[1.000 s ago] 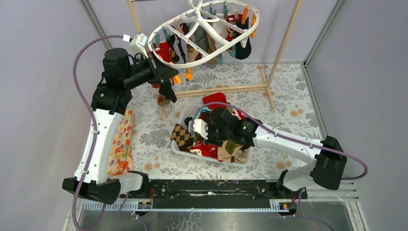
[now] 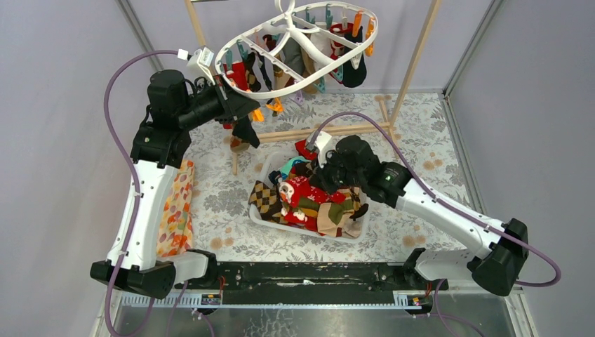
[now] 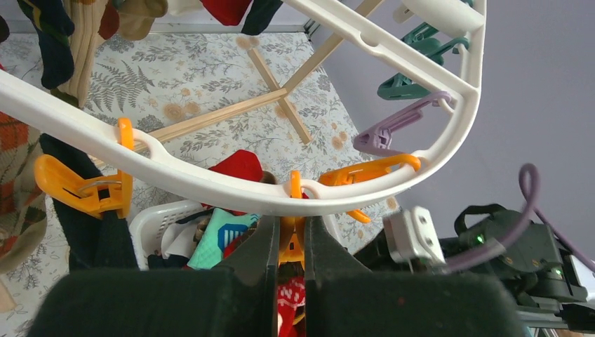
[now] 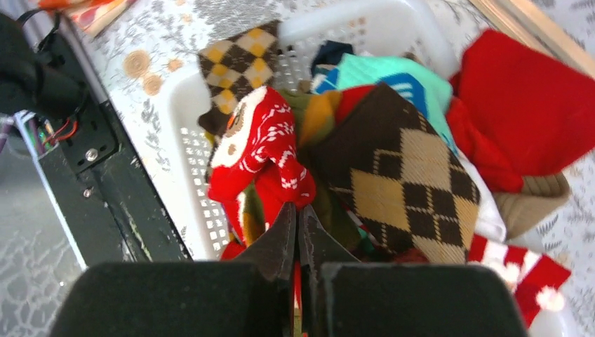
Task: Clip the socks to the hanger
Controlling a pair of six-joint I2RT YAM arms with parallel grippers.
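Observation:
White hanger (image 2: 330,64) with socks and coloured clips hangs at the top. My left gripper is shut on an orange clip (image 3: 293,184) on its rim. Other orange clips (image 3: 77,184) and a purple clip (image 3: 389,126) hang nearby. Below, a white basket (image 4: 189,161) holds a pile of socks. My right gripper is shut above it, at a red Santa sock (image 4: 256,140); whether its tips grasp that fabric is hard to tell.
A wooden stand (image 2: 414,49) frames the hanger. An orange patterned cloth (image 2: 175,217) lies left of the basket. Patterned floor shows right of the basket.
My right arm has moved up and rightward over the basket, and the red Santa sock is shifted. My left arm is nearly unchanged at the hanger.

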